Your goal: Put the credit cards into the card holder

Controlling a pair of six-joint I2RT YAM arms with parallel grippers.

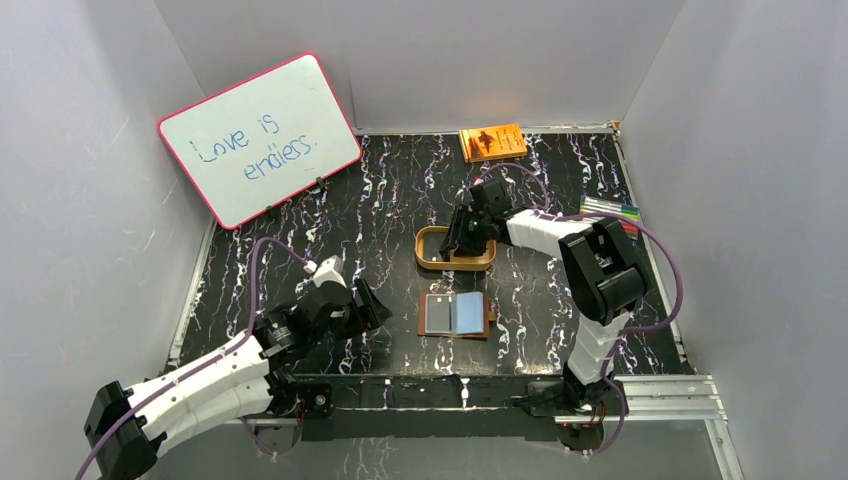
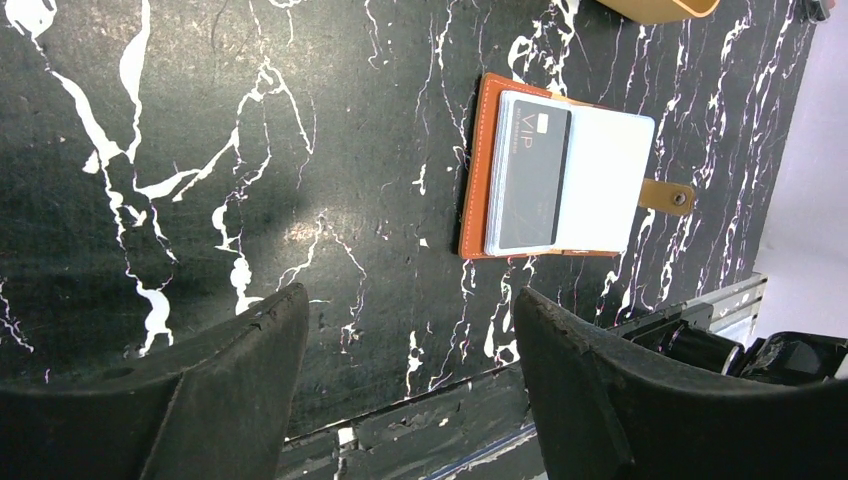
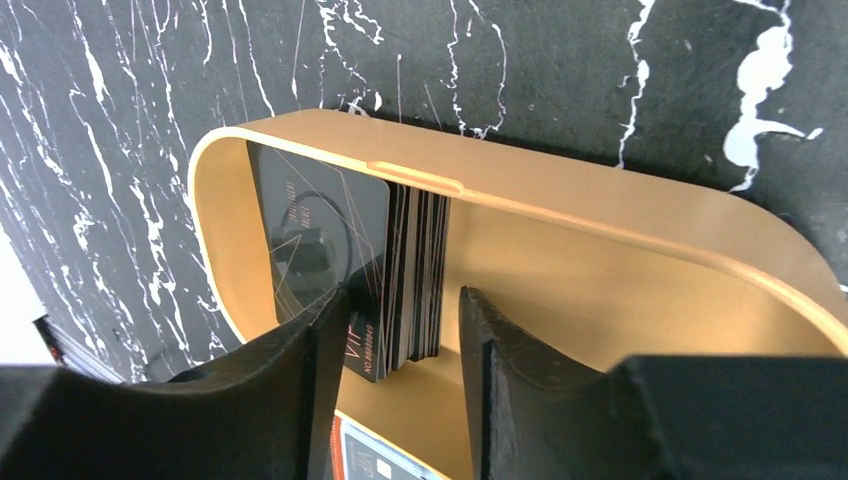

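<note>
The yellow oval tray (image 1: 423,257) holds a stack of black cards (image 3: 320,230) at its left end. My right gripper is down in the tray at the stack's edge, part open, its left finger against the dark cards; whether it grips one cannot be told. The open brown leather card holder (image 2: 475,170) lies in front of the tray, with a grey VIP card (image 2: 532,175) on its left side and clear sleeves on the right. My left gripper is open and empty, above the table left of the holder.
A whiteboard (image 1: 260,140) leans at the back left. An orange book (image 1: 492,142) lies at the back, and coloured markers (image 1: 615,208) at the right. The left middle of the table is clear.
</note>
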